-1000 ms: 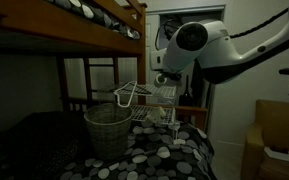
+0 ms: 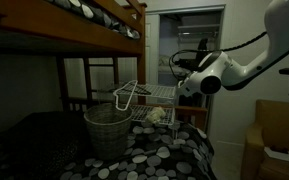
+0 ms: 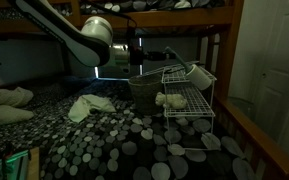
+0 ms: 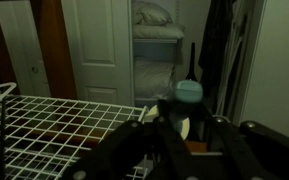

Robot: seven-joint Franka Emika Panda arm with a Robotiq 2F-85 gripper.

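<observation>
A pale cup-like object (image 3: 198, 76) is at the tip of my gripper (image 3: 180, 60), by the right corner of the wire rack (image 3: 188, 112). In the wrist view a bluish-white rounded end (image 4: 188, 92) shows between my dark fingers, which are shut on it. The picture is too dark to make out its full shape. Whether it touches the rack cannot be told. In exterior view 1 the white arm (image 2: 210, 76) reaches in from the right, and its fingers are dim near the rack's right side.
A dark woven basket (image 2: 108, 130) stands left of the rack on the dotted bedspread (image 2: 149, 162). A white hanger (image 2: 130, 95) leans at the rack's top, and a small pale plush toy (image 2: 155, 114) lies on its lower shelf. The bunk bed (image 2: 69, 40) overhangs on the left.
In exterior view 1 the arm's wrist has moved down and to the right, from above the rack toward its right side. The basket, rack and hanger look unmoved.
</observation>
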